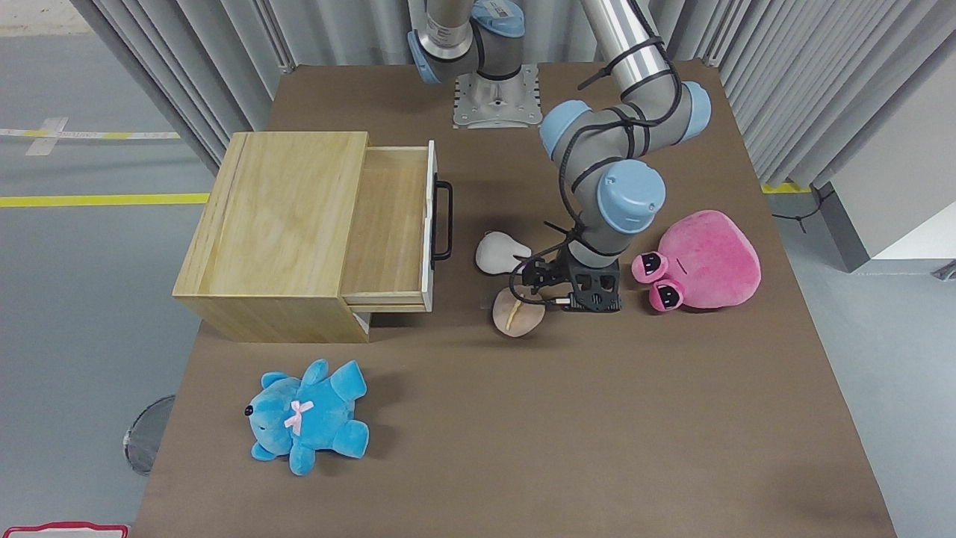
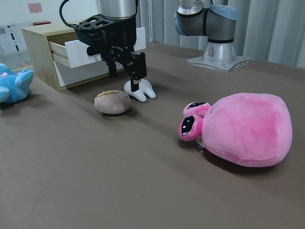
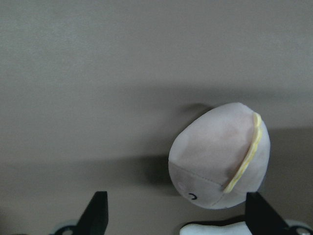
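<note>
My gripper hangs open above the table between two small plush toys, nothing between its fingers. A round beige plush (image 1: 516,314) with a yellow ridge (image 3: 242,164) sits just under it, right of centre in the wrist view. A white tooth-shaped plush (image 2: 139,90) lies just behind that, partly hidden by the gripper in the front view and only an edge showing at the bottom of the wrist view. A pink plush (image 1: 703,260) with big eyes lies to the right of the gripper.
A wooden cabinet (image 1: 269,215) stands at the left with its drawer (image 1: 385,224) pulled out, black handle facing me. A blue bear (image 1: 314,417) lies at the front left. The front middle and right of the table are clear.
</note>
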